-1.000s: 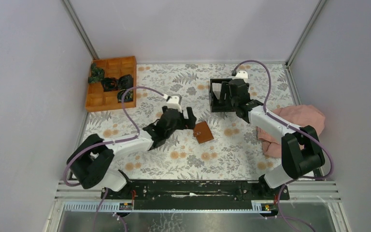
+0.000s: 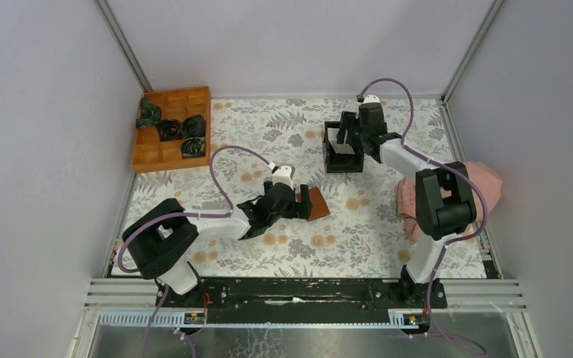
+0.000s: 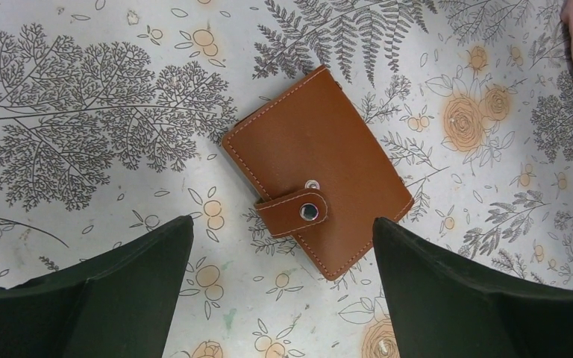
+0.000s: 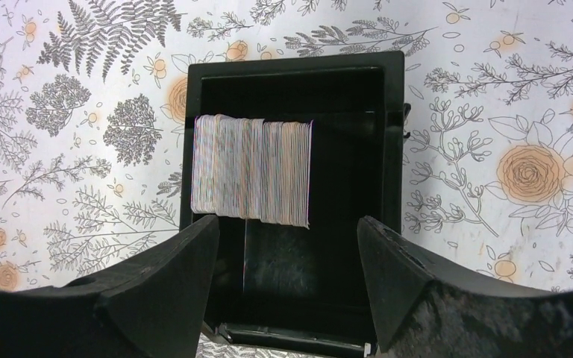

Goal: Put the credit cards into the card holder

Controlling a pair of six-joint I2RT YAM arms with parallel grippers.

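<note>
A brown leather card holder [image 3: 343, 156] with a snap strap lies flat on the patterned table [image 2: 268, 127]. Over it hangs my left gripper, open, with the card holder between and below its fingers. A stack of cards [image 4: 250, 168] stands on edge in the back-left part of a black box [image 4: 291, 63]. My right gripper is above that box, fingers apart on either side of its middle, nothing held.
An orange wooden tray [image 2: 153, 149] with dark bundles sits at the back left. A pink cloth [image 2: 485, 183] lies at the right edge, beside the right arm. The table between tray and box is clear.
My left gripper has moved right and toward the front, over the card holder. My right gripper has shifted slightly toward the back over the black box.
</note>
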